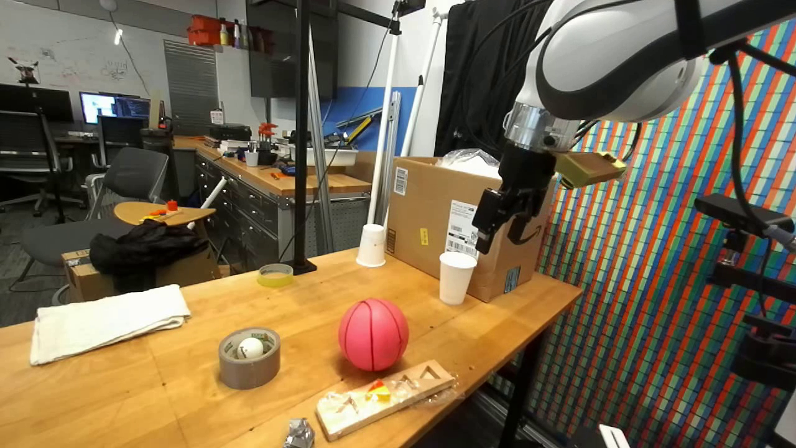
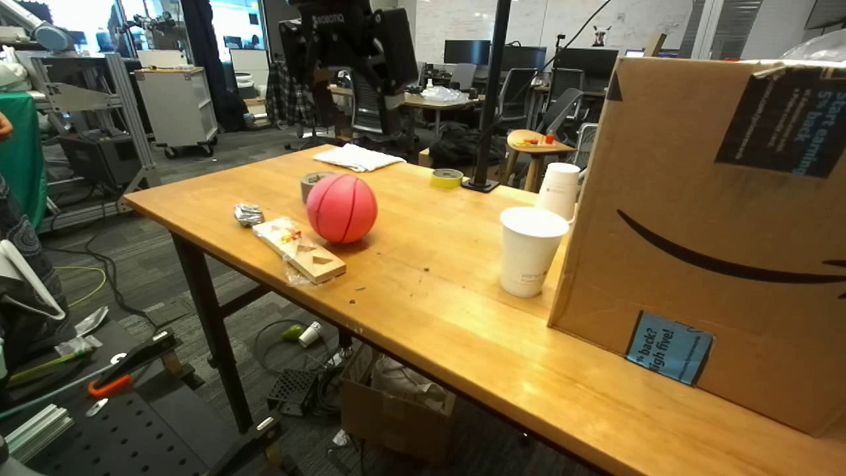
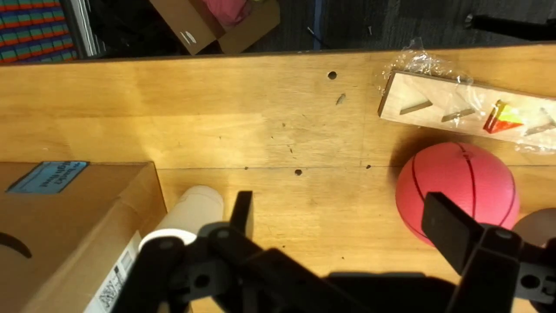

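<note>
My gripper [image 1: 489, 228] is open high above the table, with nothing between its fingers. An upright white paper cup [image 1: 456, 277] stands beside the cardboard box. In the wrist view the gripper has one finger near that cup [image 3: 200, 208], hiding part of it, and the other overlapping the pink ball [image 3: 458, 182]. The ball [image 2: 342, 209] rests on the table beside a wooden shape board [image 2: 305, 252] holding a red and yellow piece. A grey tape roll [image 1: 249, 366] has a small white ball [image 1: 250, 348] inside its ring.
The big cardboard box [image 2: 714, 198] takes up one end of the table. An upside-down white cup [image 1: 370, 246], a yellow tape roll [image 1: 275, 276], a folded white cloth [image 1: 108, 321] and crumpled foil [image 1: 299, 433] lie about. Bare wood separates ball and upright cup.
</note>
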